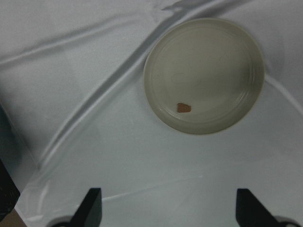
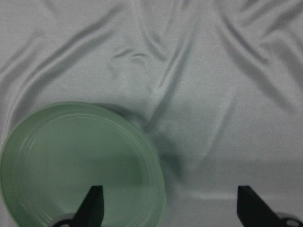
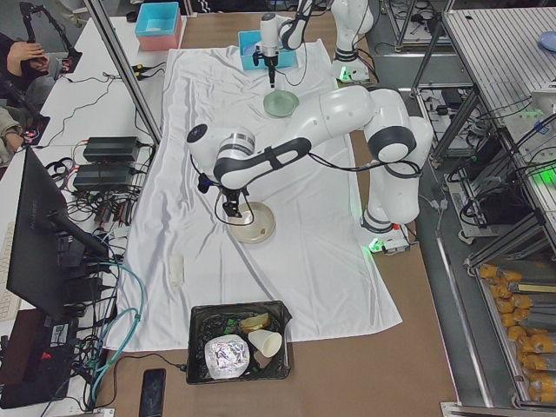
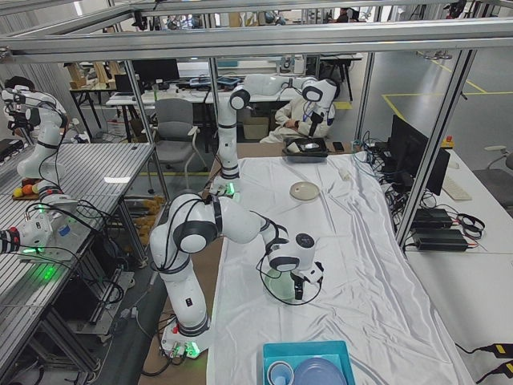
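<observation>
A beige plate (image 3: 252, 230) (image 1: 203, 71) with a small brown piece (image 1: 183, 108) lies on the white cloth. My left gripper (image 3: 232, 207) hangs open over the plate's near side, nothing between its fingers. A green plate (image 3: 281, 102) (image 2: 75, 156) lies farther along the cloth. My right gripper (image 4: 300, 285) is open and empty above it, toward that plate's edge.
A black bin (image 3: 239, 365) holding foil, a white cup and other items stands at one end; a blue tray (image 4: 304, 353) with a cup and blue plate at the other. Monitors and cables line one side. Much of the cloth is clear.
</observation>
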